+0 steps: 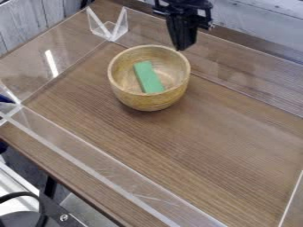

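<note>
The black gripper [182,41] is at the top of the view, shut with nothing visible between its fingers, above and behind the rim of a round wooden bowl [148,97]. Inside the bowl lies a green block [148,76].
The bowl stands on a brown wooden table [190,160], whose front and right are clear. A clear plastic object [108,27] is at the back left. Black cables and a grey part are at the lower left corner.
</note>
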